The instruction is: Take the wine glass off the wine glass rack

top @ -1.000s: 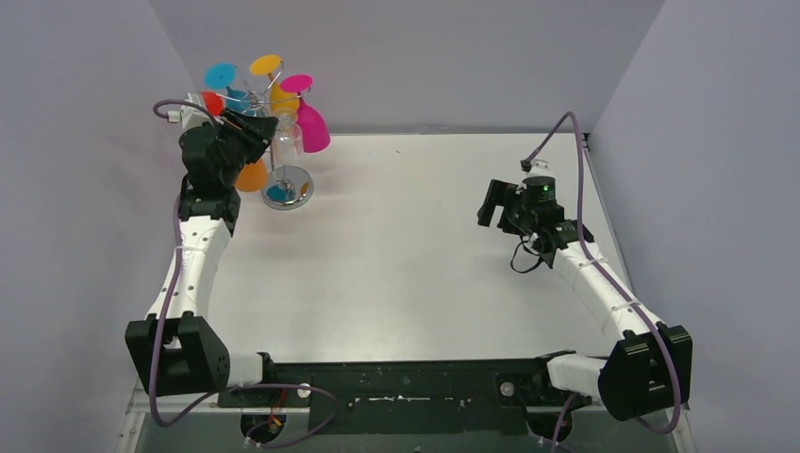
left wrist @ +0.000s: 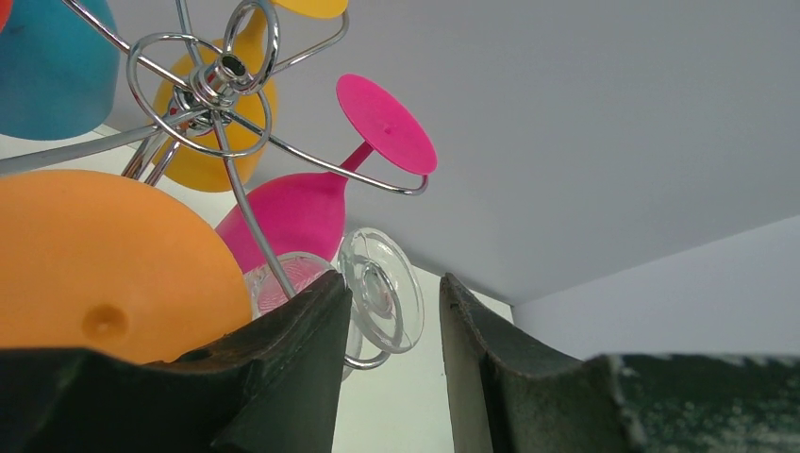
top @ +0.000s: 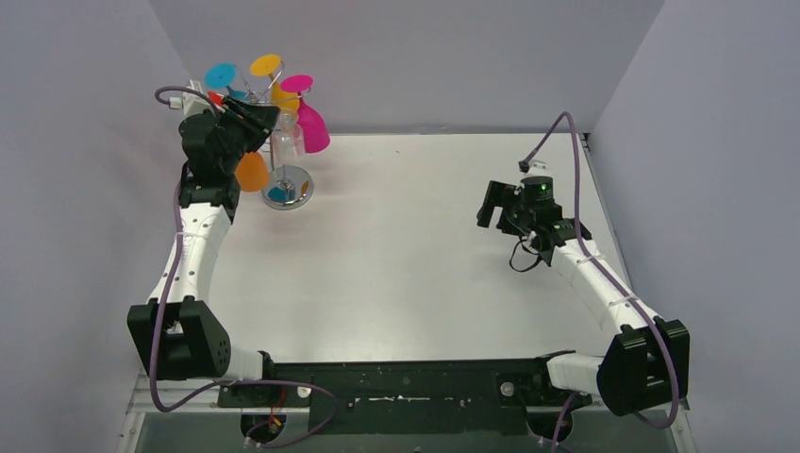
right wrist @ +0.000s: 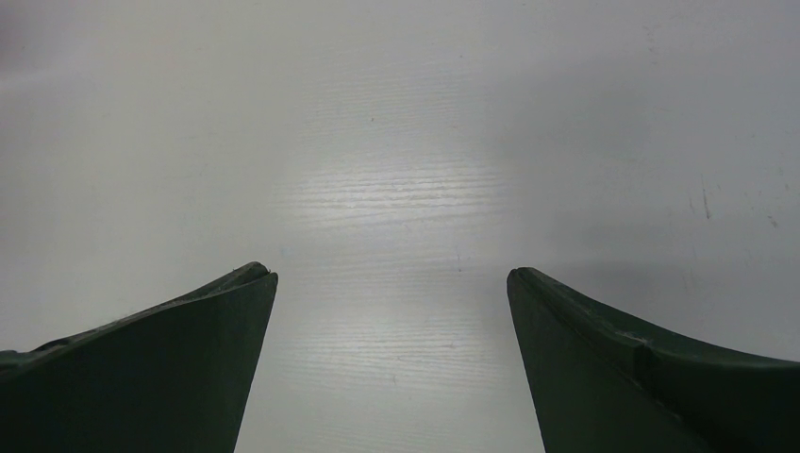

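Note:
The chrome wine glass rack (top: pixel 290 195) stands at the far left of the table. A clear wine glass (top: pixel 287 143) hangs upside down on it, its round foot (left wrist: pixel 382 288) facing up in the left wrist view. My left gripper is part open at this foot, which shows in the gap between the fingertips. The left finger (left wrist: pixel 316 326) lies close by the foot's edge and hides part of the bowl; whether it touches cannot be told. On the right, my right gripper is open above bare table, with nothing between its fingers.
Beside the clear glass hang a magenta glass (top: pixel 312 128) and an orange glass (top: pixel 252 173). Yellow (top: pixel 266 65) and blue (top: pixel 221 76) glasses are farther back. A rack wire (left wrist: pixel 247 208) runs close to the left finger. The table's middle (top: pixel 406 245) is clear.
My left gripper has shifted slightly: a little toward the back over the last second, and a little to the right in the latest moment. The rack and right arm look almost unchanged.

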